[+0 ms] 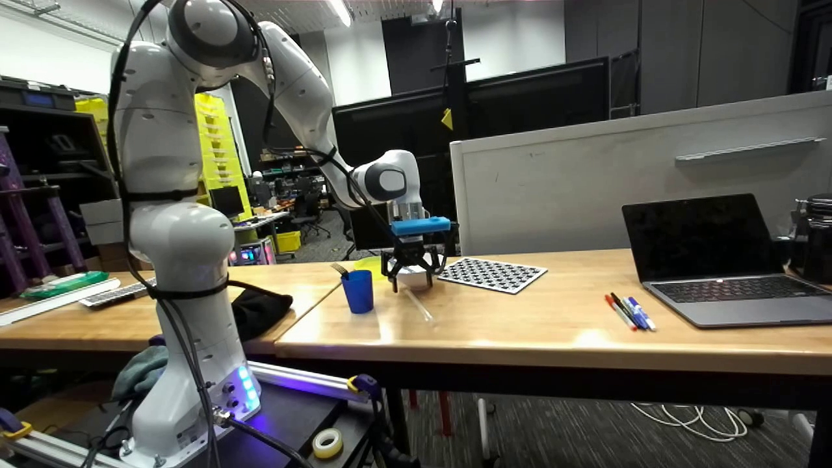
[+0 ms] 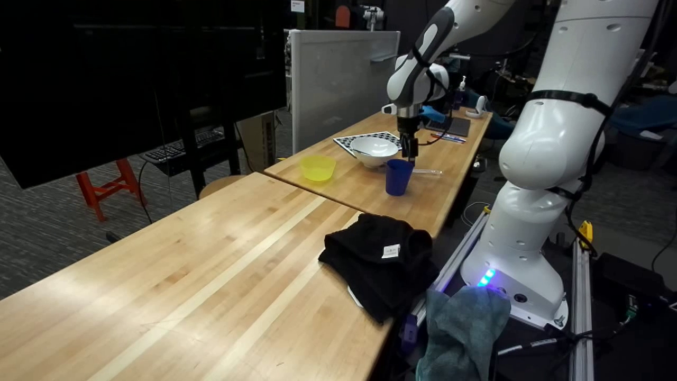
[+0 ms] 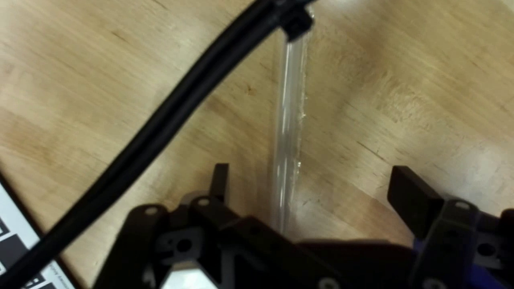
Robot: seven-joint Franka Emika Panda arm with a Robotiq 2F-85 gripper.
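Note:
My gripper [image 1: 417,287] points down over the table, its fingers [image 3: 414,200] wide apart with nothing held between them. Below it a clear plastic tube [image 3: 288,125] lies flat on the wood, running between the two fingers in the wrist view. The tube [image 1: 419,305] reaches toward the table's front edge. Behind the gripper stands a white bowl [image 2: 374,150] with a utensil in it, partly hidden by the fingers in exterior view 1. A blue cup [image 1: 358,291] holding a utensil stands beside the gripper. The yellow bowl [image 2: 317,168] sits farther off.
A black-and-white patterned board [image 1: 493,273] lies behind the white bowl. Several pens [image 1: 630,311] and an open laptop [image 1: 714,269] are to the right. Dark cloth [image 2: 383,260] rests near the arm's base. The table between the board and the pens is clear.

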